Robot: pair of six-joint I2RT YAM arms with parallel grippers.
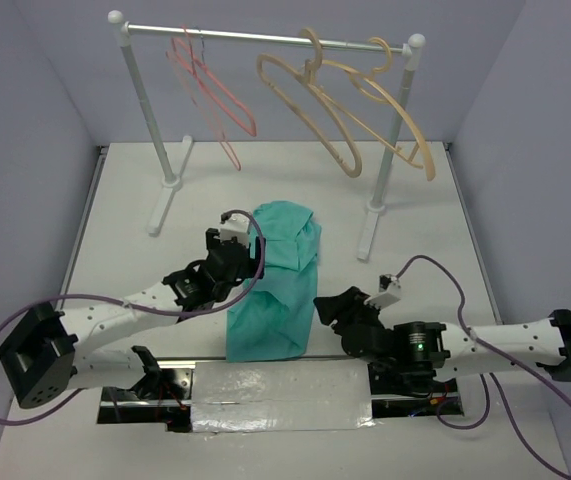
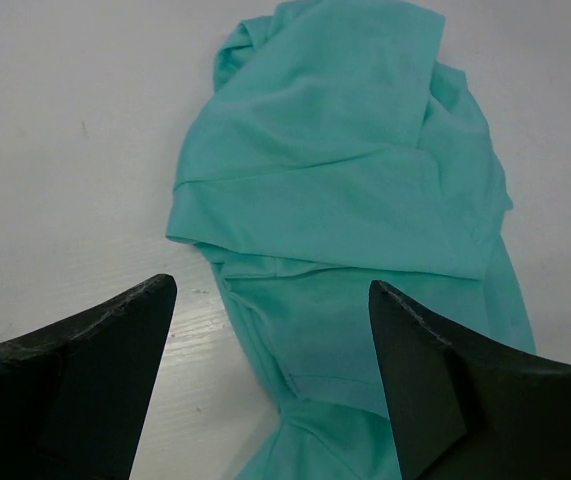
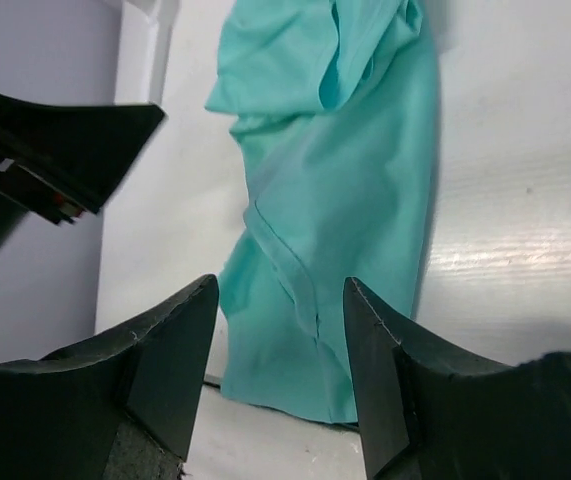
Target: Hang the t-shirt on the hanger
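A teal T-shirt (image 1: 280, 280) lies folded and rumpled on the white table in the middle, reaching the front edge. My left gripper (image 1: 235, 238) hangs open over its upper left part; the left wrist view shows the folded cloth (image 2: 335, 200) between and beyond its fingers, none held. My right gripper (image 1: 350, 300) stands open just right of the shirt's lower part; the right wrist view shows the shirt (image 3: 335, 220) below it, with my left gripper's dark finger at the upper left. Pink hangers (image 1: 240, 110) and wooden hangers (image 1: 415, 140) hang on the rail above.
The rail (image 1: 245, 36) stands on white posts (image 1: 143, 100) with feet on both sides of the table. Walls close the left, right and back. A foil-covered strip (image 1: 280, 395) lies along the front. Table space is clear on both sides of the shirt.
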